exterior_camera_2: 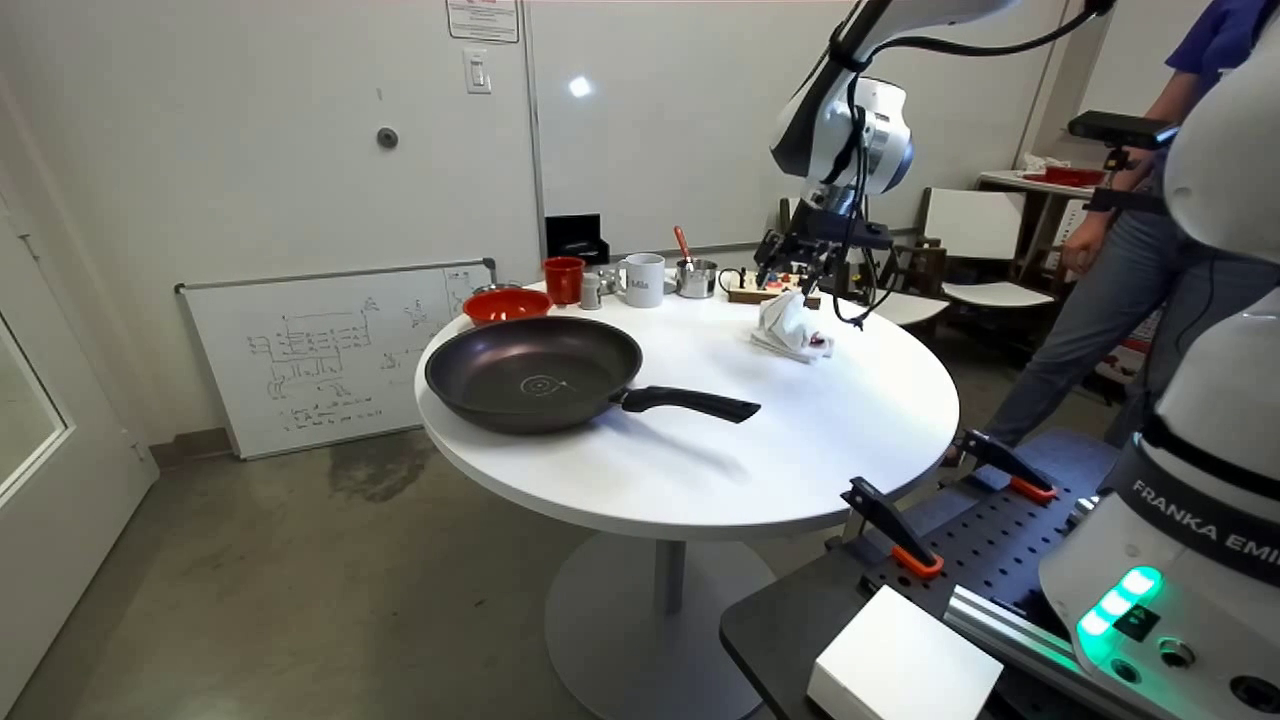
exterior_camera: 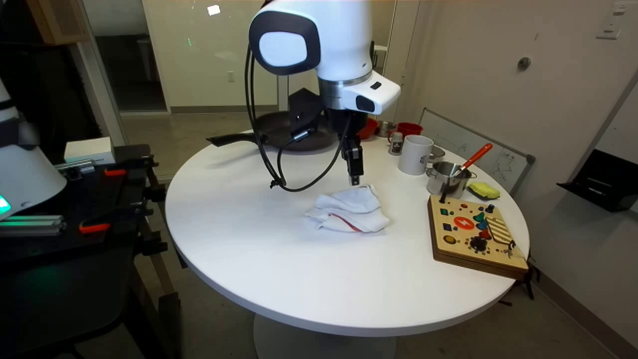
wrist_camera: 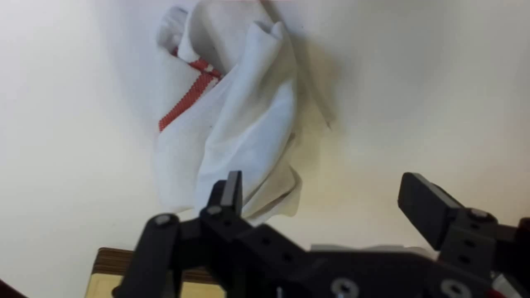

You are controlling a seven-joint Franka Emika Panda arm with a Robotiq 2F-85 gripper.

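A crumpled white cloth [exterior_camera: 353, 209] with a red stripe lies on the round white table [exterior_camera: 269, 263]. In exterior view 1 my gripper [exterior_camera: 355, 178] hangs just above and behind the cloth, pointing down. The wrist view shows its two dark fingers [wrist_camera: 231, 193] wide apart; the gripper is open and empty. One finger overlaps the near end of the cloth [wrist_camera: 243, 124] in that view, while bare table shows between the fingers. Whether any fingertip touches the cloth cannot be told.
A dark frying pan [exterior_camera_2: 534, 372] stands at the table's back, its handle reaching inward. A white mug [exterior_camera: 415, 155], a steel pot [exterior_camera: 447, 181], a yellow sponge [exterior_camera: 483, 190] and a wooden activity board [exterior_camera: 472, 239] line the right side. The table's front is clear.
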